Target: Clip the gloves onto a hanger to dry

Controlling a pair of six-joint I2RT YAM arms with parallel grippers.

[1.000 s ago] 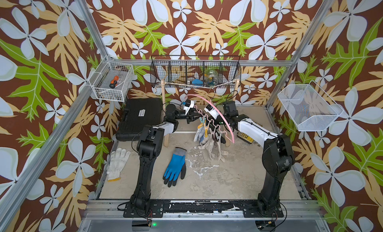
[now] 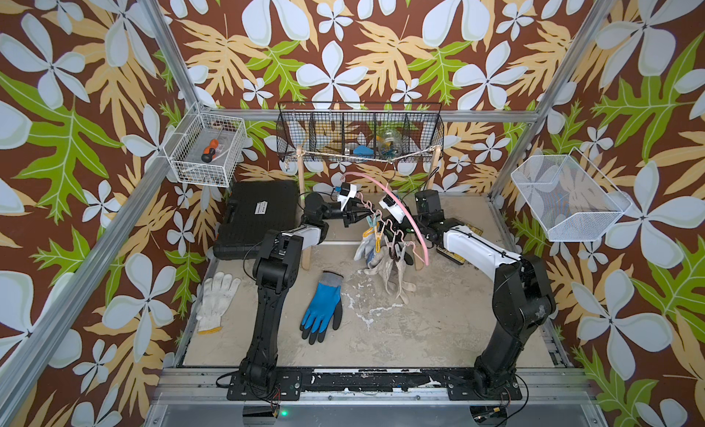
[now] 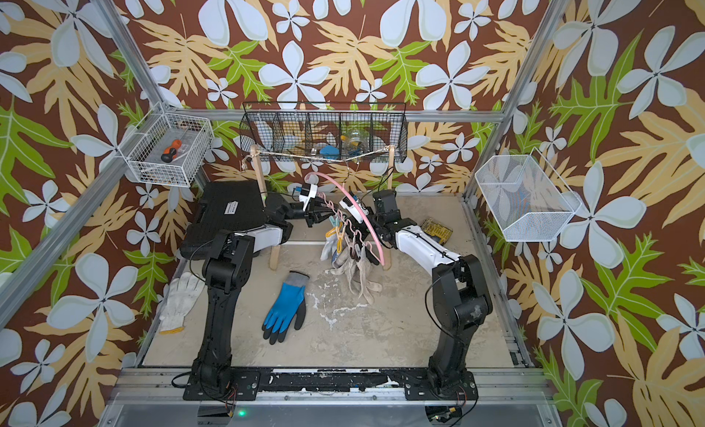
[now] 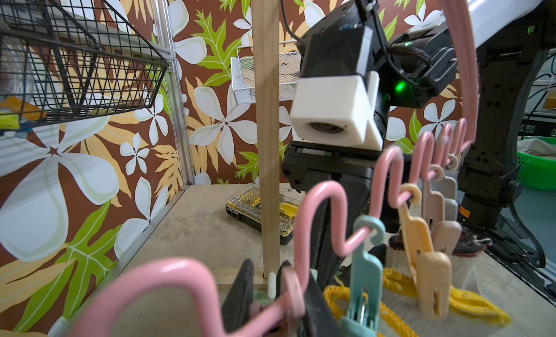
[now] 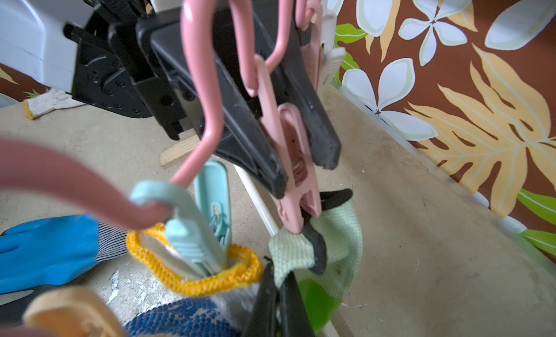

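A pink hanger with several small clips is held up mid-table. My left gripper is shut around a pink clip, its fingers on either side. Below that clip hangs a light green glove cuff with a black edge, the clip's tips touching this edge. At the bottom of the right wrist view my right gripper is shut, with the green cuff pinched at its fingertips. A teal clip grips a yellow-edged glove. A blue glove and a white glove lie on the table.
A black case lies at the back left. Behind my right arm is a yellow bit set. A wooden post stands close to the hanger. The front right of the table is clear.
My right arm has shifted slightly to the right and towards the front. The gloves hanging from the hanger have swung a little. My left arm has stayed in place.
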